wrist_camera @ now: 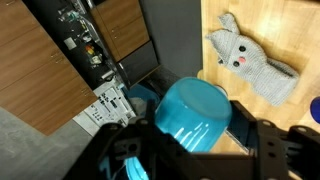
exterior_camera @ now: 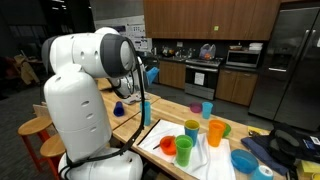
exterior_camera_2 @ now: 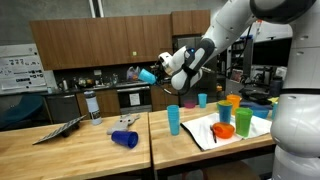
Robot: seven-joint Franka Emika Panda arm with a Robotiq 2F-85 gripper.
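My gripper (exterior_camera_2: 154,72) is shut on a blue cup (wrist_camera: 190,115), held high above the table and tilted. In the wrist view the cup's closed base faces the camera, between the dark fingers. Exterior view 1 shows the same blue cup (exterior_camera: 152,75) at the end of the arm, but the fingertips are too small there to make out. In exterior view 2 it hangs well clear of the tabletop (exterior_camera_2: 60,145).
A light blue cup (exterior_camera_2: 174,119) stands on the table, near a dark blue mug (exterior_camera_2: 126,138) on its side. On a white cloth (exterior_camera: 200,160) are a red dish (exterior_camera: 168,145) and a green cup (exterior_camera: 183,150). A grey plush toy (wrist_camera: 245,60) lies below.
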